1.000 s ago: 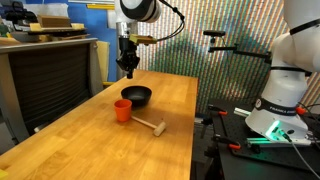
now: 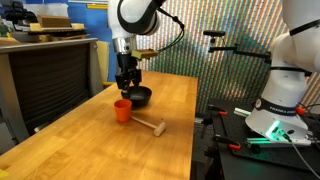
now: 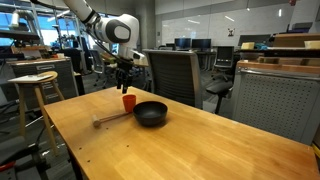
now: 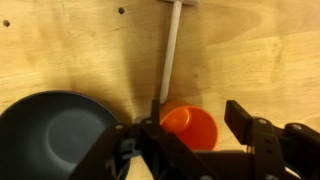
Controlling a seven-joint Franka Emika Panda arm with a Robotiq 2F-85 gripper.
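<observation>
An orange-red cup point(image 2: 123, 112) stands upright on the wooden table, beside a round black bowl point(image 2: 141, 98). Just over the cup hangs my gripper point(image 2: 128, 86), pointing down. In the wrist view the cup point(image 4: 192, 126) shows its open top between my two fingers, which stand apart; the left one overlaps the edge of its rim. Whether either finger touches the cup I cannot tell. A wooden mallet point(image 2: 158, 128) lies near the cup, its handle point(image 4: 172, 55) reaching toward it. In the other exterior view, my gripper point(image 3: 123, 87) is above the cup point(image 3: 129, 103).
The black bowl point(image 4: 52, 138) sits close to the left of the fingers in the wrist view. Wide bare table point(image 3: 220, 145) lies beyond the bowl. An office chair point(image 3: 174, 78) stands behind the table.
My gripper has come down and toward the cup from above the far side of the bowl. Cup, bowl and mallet have stayed where they were.
</observation>
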